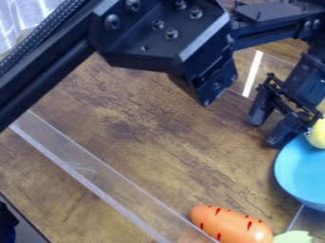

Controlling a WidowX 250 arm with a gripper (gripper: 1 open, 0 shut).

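Note:
The black gripper is at the right edge of the camera view, its fingers part open and pointing down just above the rim of a blue plate. A yellow object, cut off by the frame, sits at the plate's back beside the gripper; whether the fingers touch it cannot be made out. An orange toy carrot with dark marks and a pale green top lies on the wooden surface below the plate.
Clear plastic strips run along the left and bottom of the wooden surface. The middle of the surface is clear. The arm spans the top of the view.

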